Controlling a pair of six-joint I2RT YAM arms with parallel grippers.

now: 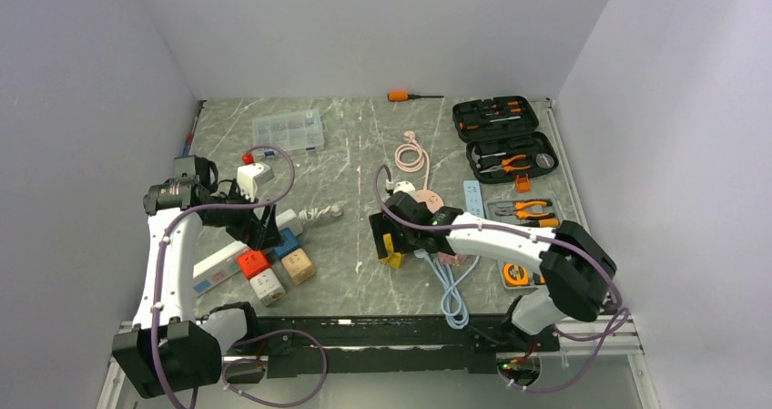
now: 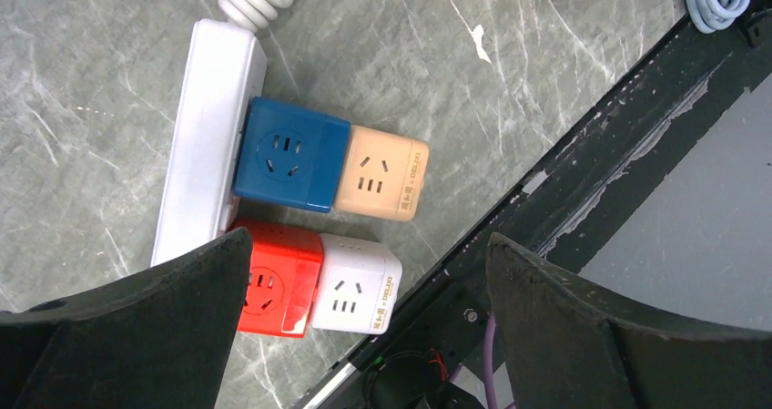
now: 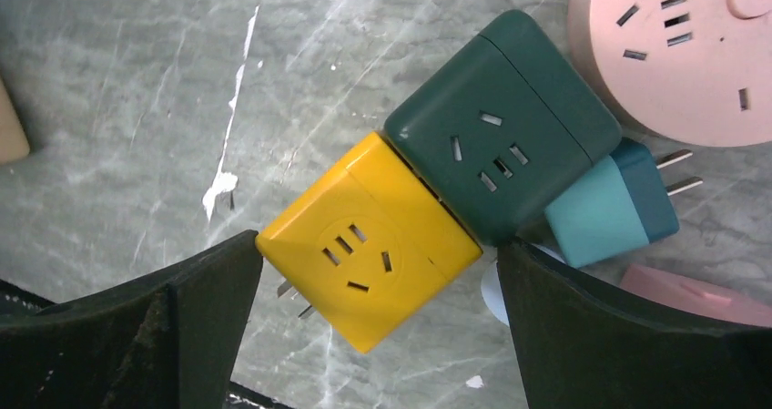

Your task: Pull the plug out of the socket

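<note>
In the right wrist view a yellow plug block (image 3: 369, 245) with metal prongs at its lower left lies against a dark green block (image 3: 502, 122). My right gripper is open, its two fingers (image 3: 196, 291) on either side of the yellow block's near part. Whether they touch it I cannot tell. Over on the left, my left gripper stands open above a white power strip (image 2: 205, 136). Blue (image 2: 287, 154), peach (image 2: 382, 172), red (image 2: 273, 281) and white (image 2: 357, 284) socket blocks sit along that strip's side.
A pink round socket (image 3: 683, 54) and a teal plug (image 3: 614, 204) lie near the green block. Toolboxes (image 1: 505, 140) fill the right side, and a clear organizer (image 1: 288, 132) stands at the back left. Bare table lies in the middle.
</note>
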